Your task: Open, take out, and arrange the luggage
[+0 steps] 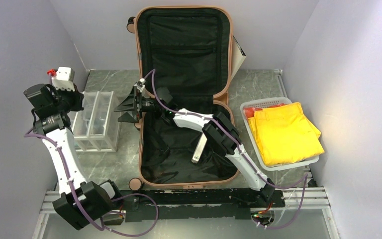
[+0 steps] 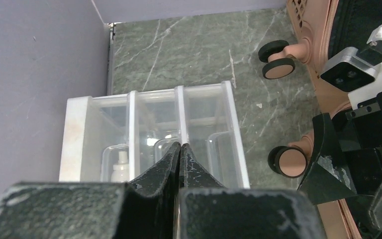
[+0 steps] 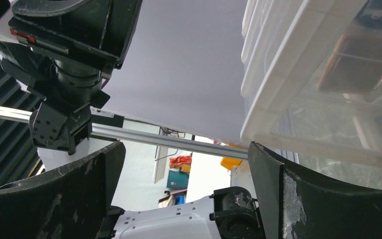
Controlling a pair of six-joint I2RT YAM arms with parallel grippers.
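A clear multi-compartment organizer (image 1: pixel 110 122) stands upright on the floor left of the open suitcase (image 1: pixel 184 45); a white bottle (image 2: pixel 121 169) shows inside. My left gripper is shut above the organizer's left part; what is between its fingers, if anything, is hidden. My right gripper (image 1: pixel 132 107) is open at the suitcase's left edge, facing the organizer's side; in the right wrist view its fingers frame empty space beside the clear wall (image 3: pixel 293 64). A long pale item (image 1: pixel 199 148) lies in the suitcase's lower half.
A white basket (image 1: pixel 258 154) with folded yellow cloth (image 1: pixel 283 134) and red items sits at the right. Grey walls close in at left, back and right. Bare floor lies in front of and behind the organizer.
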